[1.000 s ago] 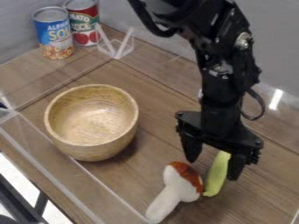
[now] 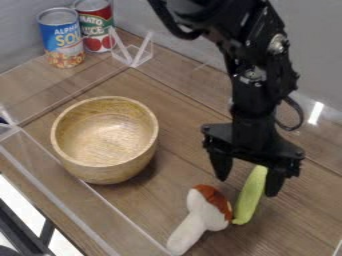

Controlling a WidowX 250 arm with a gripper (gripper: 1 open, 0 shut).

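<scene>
My black gripper [image 2: 247, 168] is open, low over the wooden table at the right, its fingers around the upper part of a long pale green object [image 2: 246, 204] that lies on the table. Just left of that lies a toy mushroom [image 2: 201, 216] with a white stem and a brown-red cap. A light wooden bowl [image 2: 104, 170] stands on the left.
A blue can [image 2: 63, 40] and a red can [image 2: 96, 25] stand at the back left corner by the wall. Clear plastic edges run along the left side. The middle of the table [image 2: 167, 95] behind the bowl is clear.
The gripper has shifted very slightly over the green object; the mushroom, bowl and cans have stayed in place.
</scene>
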